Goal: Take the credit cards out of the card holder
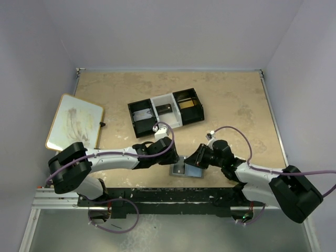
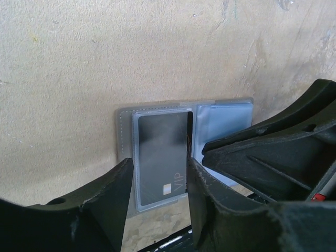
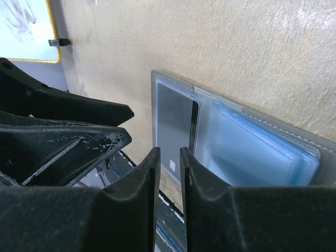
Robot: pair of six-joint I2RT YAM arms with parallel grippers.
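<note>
The open card holder (image 1: 193,171) lies flat near the table's front edge. Its left pocket holds a dark grey card (image 2: 163,152) marked VIP; the right side is a clear bluish pocket (image 3: 247,142). Over the dark card, my left gripper stands part open, its fingers apart with only the card's surface seen behind them. My right gripper hovers above the holder with its fingertips a narrow gap apart and nothing visible between them. In the left wrist view the right gripper's dark finger (image 2: 278,136) reaches over the clear pocket.
Behind the grippers stands a three-part box (image 1: 169,116): black, white and black compartments, each with cards inside. A yellow-rimmed whiteboard (image 1: 76,122) lies at the left. The table's back and right (image 1: 231,100) are clear.
</note>
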